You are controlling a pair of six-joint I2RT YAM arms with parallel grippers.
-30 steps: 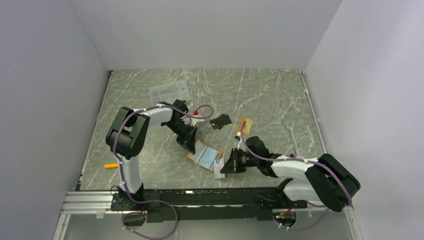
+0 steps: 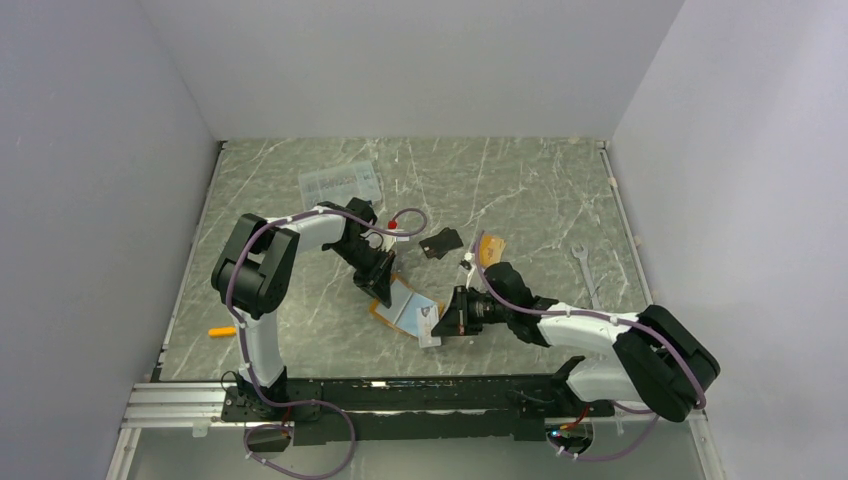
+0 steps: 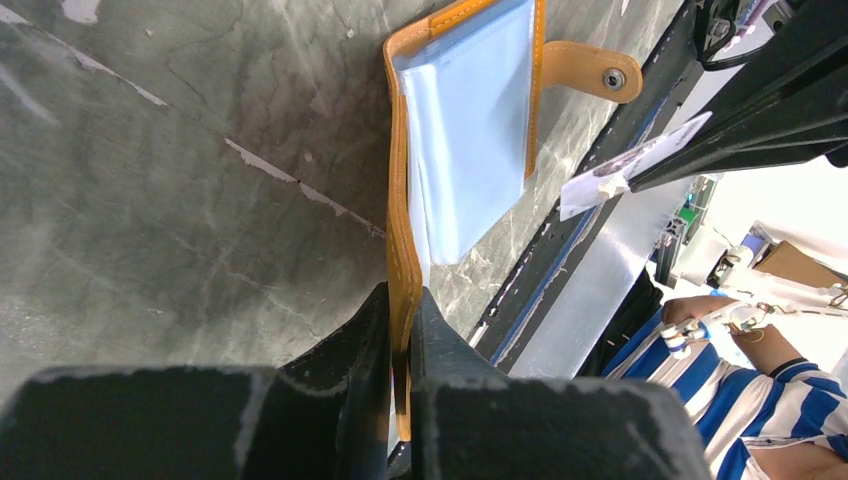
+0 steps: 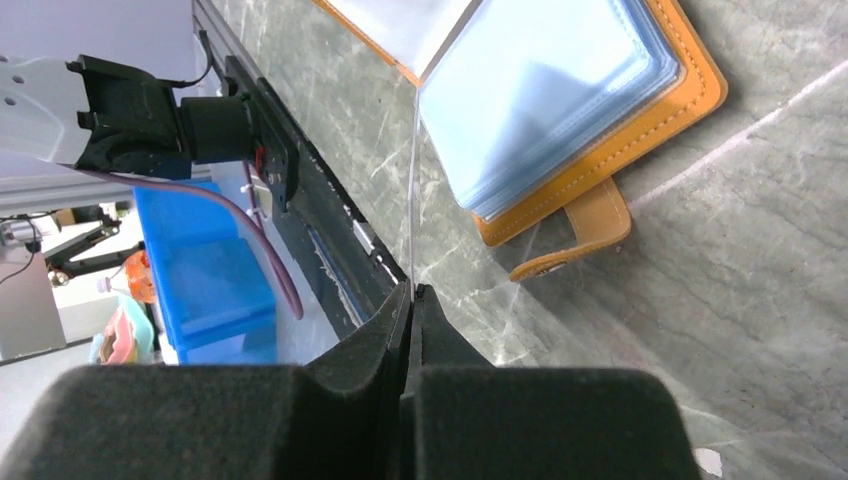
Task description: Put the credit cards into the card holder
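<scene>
The card holder (image 2: 399, 302) lies open on the table with tan edging and pale blue pockets (image 3: 485, 120). My left gripper is closed around the tan cover on one side, with the leather between its fingers. A white card (image 2: 429, 327) is pinched at its edge by my right gripper. Seen edge-on in the right wrist view, the card (image 4: 414, 200) is a thin line rising toward the pocket area; the left wrist view shows the card (image 3: 635, 165) held off the table, apart from the holder. Dark cards (image 2: 441, 243) and a yellow card (image 2: 492, 250) lie farther back.
A translucent box (image 2: 340, 184) stands at the back left. A wrench (image 2: 587, 272) rests on the right and an orange stick (image 2: 222, 331) on the left. The holder's snap strap (image 4: 600, 220) sticks out from its edge. The back right table is clear.
My right gripper has carried the card slightly left and away from the front edge, over the holder's near right part. The left arm and the holder look about the same.
</scene>
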